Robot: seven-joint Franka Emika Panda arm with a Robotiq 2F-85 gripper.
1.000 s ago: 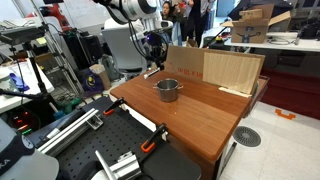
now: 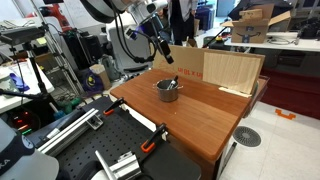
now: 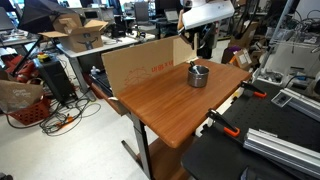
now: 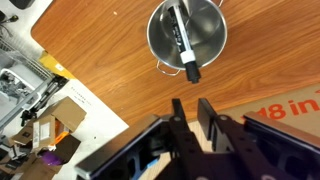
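A grey metal pot (image 2: 168,92) stands on the wooden table, seen also as a pot (image 3: 198,76) in exterior view 2. In the wrist view, a utensil (image 4: 183,42) with a dark end leans inside the pot (image 4: 212,35), its near end past the rim. My gripper is over the table beside the pot; its fingertips look a little apart, and no object shows clearly between them. Bare table shows between the utensil's end and the fingertips. In exterior view 1 the utensil (image 2: 176,79) stands up from the pot, below the gripper (image 2: 168,56).
A cardboard panel (image 3: 160,62) stands along the table's far side. Clear wooden table (image 2: 205,112) lies in front of and beside the pot. The black base with orange-handled clamps (image 2: 154,138) borders the near edge.
The utensil hung under my gripper left of the pot; now it leans in the pot. The arm has come nearer and to the right, and the gripper is tilted.
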